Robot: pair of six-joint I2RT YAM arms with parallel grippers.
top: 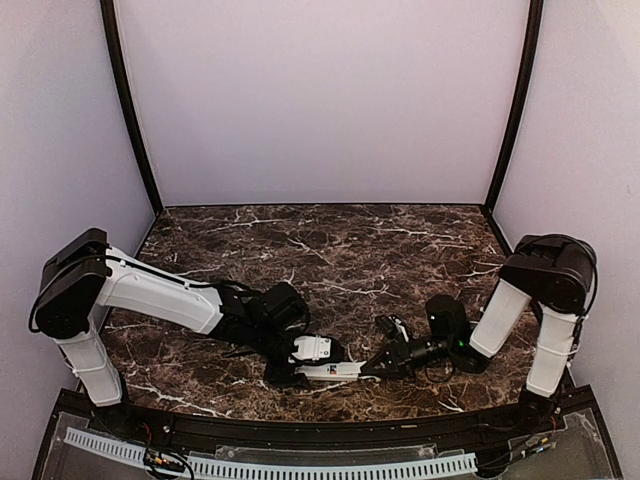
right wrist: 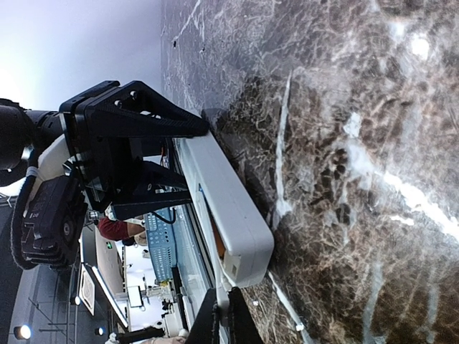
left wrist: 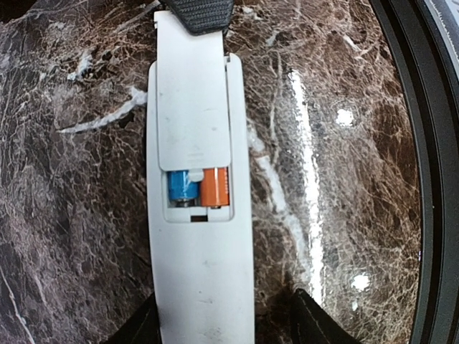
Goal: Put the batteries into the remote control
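The white remote (left wrist: 201, 272) lies on the marble table near its front edge. In the left wrist view its compartment shows a blue battery (left wrist: 182, 185) and an orange battery (left wrist: 214, 188), partly covered by the white cover (left wrist: 192, 93). My left gripper is around the body of the remote, fingertips at the bottom of its view; whether they grip it I cannot tell. My right gripper (top: 370, 368) is shut at the cover's end, against its tip, as the right wrist view also shows.
The table's front rail (top: 320, 428) runs close in front of both grippers. The marble surface behind the arms is clear.
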